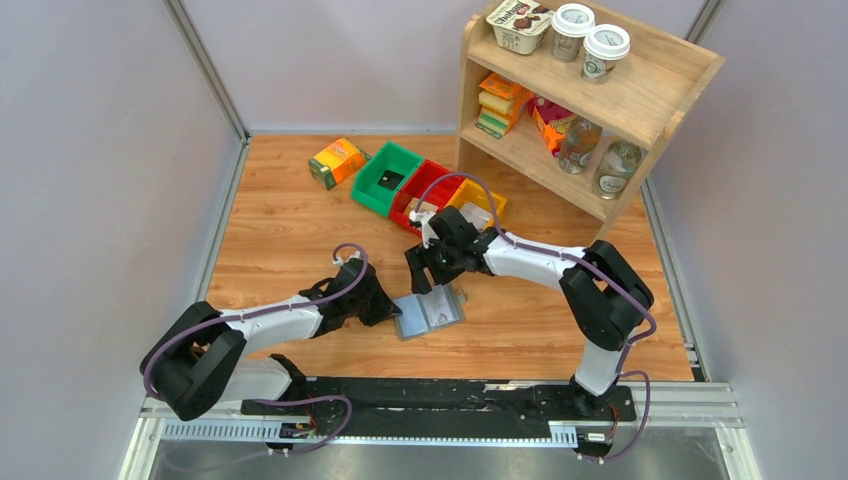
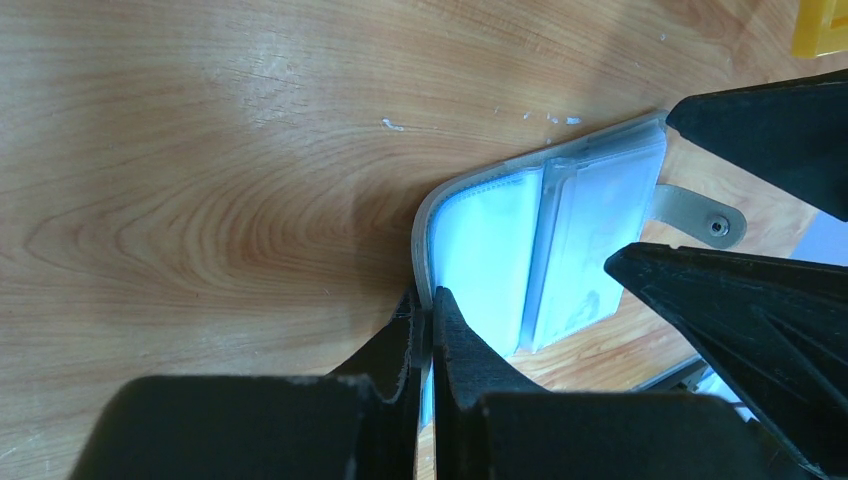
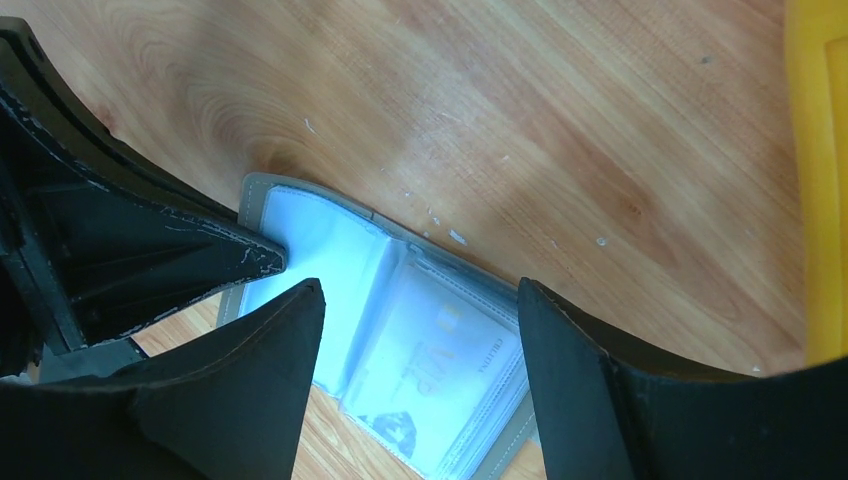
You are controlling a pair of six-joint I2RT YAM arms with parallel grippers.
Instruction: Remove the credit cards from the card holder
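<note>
The card holder (image 1: 441,310) lies spread open on the table, grey-edged with clear pockets. One pocket has a pale card (image 3: 437,365) in it with "VIP" lettering, as the right wrist view shows. My left gripper is shut on the holder's outer left edge, and its tips also show in the right wrist view. Over the pocket with the card, my right gripper is open. Nothing is between its fingers, which straddle that half of the holder from above. A strap with a snap (image 2: 718,225) sticks out at the holder's far side.
Behind the right gripper stand green (image 1: 364,192), red (image 1: 400,205) and yellow (image 1: 497,203) bins with small items inside. An orange box (image 1: 338,162) lies left of them. A wooden shelf (image 1: 655,85) with groceries is at the back right. Left of the holder the table is bare.
</note>
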